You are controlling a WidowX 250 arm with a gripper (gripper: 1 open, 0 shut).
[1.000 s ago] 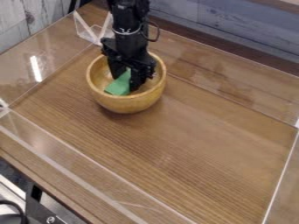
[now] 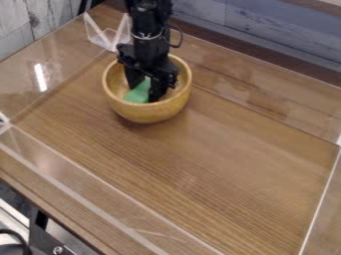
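Note:
A wooden bowl (image 2: 150,111) sits on the wooden table toward the upper left in the camera view. A green object (image 2: 139,93) lies inside it. The black arm reaches down from the top into the bowl, its gripper (image 2: 152,86) at the green object. The fingers are dark and small, so whether they are closed on it is hard to see, though they appear to be on it.
The table (image 2: 213,179) is clear to the right and in front. A clear plastic item (image 2: 107,35) stands behind the bowl at the left. Pale walls edge the table at the back and right.
The bowl, with the green object and gripper in it, has shifted slightly toward the back of the table.

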